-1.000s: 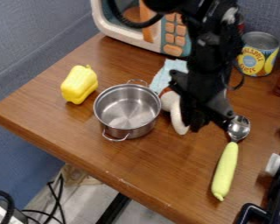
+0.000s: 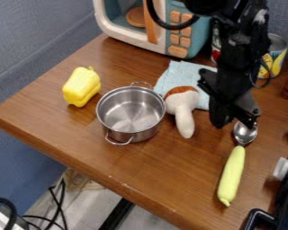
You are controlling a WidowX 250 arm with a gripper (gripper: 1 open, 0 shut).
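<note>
My black gripper (image 2: 233, 110) hangs over the table at right of centre, just above the head of a metal spoon (image 2: 244, 134); its fingers are dark, and I cannot tell whether they are open or shut. A toy mushroom (image 2: 182, 106) with brown cap and white stem lies left of the gripper, beside a steel pot (image 2: 130, 112). The spoon's yellow handle (image 2: 230, 174) lies toward the front. A light blue cloth (image 2: 180, 75) lies behind the mushroom.
A yellow pepper (image 2: 82, 85) is at left on the wooden table (image 2: 111, 162). A toy microwave (image 2: 140, 22) stands at the back, a can (image 2: 274, 57) back right, dark appliances at the right edge.
My arm has moved right and a little back, away from over the mushroom, uncovering more of it and the cloth. The objects on the table look unmoved.
</note>
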